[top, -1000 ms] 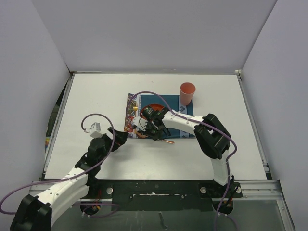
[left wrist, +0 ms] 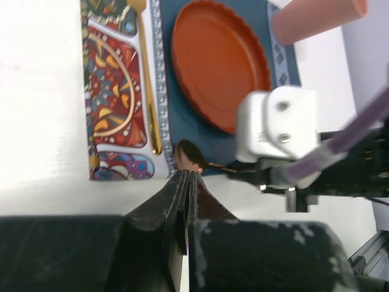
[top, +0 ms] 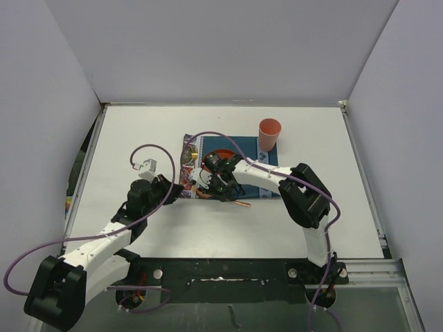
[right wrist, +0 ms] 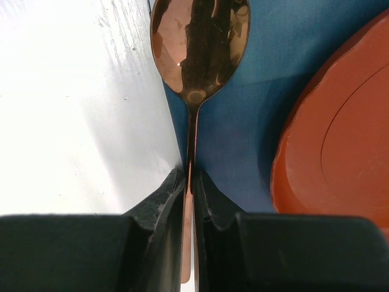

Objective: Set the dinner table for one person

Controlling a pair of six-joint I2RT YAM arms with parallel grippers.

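Observation:
In the left wrist view my left gripper is shut, with nothing visible between its fingers. A brown spoon's bowl [left wrist: 189,155] lies just beyond its tips, at the mat's near edge. My right gripper is shut on that spoon's handle [right wrist: 192,131], its bowl pointing away along the mat edge. The handle end [top: 241,203] sticks out on the near side in the top view. A red-brown plate [left wrist: 222,64] rests on the blue placemat [left wrist: 179,115]. Left of it, a gold utensil [left wrist: 150,100] lies along the patterned strip. A pink cup [top: 268,135] stands at the mat's back right.
White table [top: 142,128] is bare to the left of the mat, and more free room [top: 318,138] lies to the right. The right arm [top: 304,197] reaches across the mat's near right part. Cables loop above both arms.
The left gripper moved toward the mat's near left corner, closing. The right arm and the spoon look unmoved.

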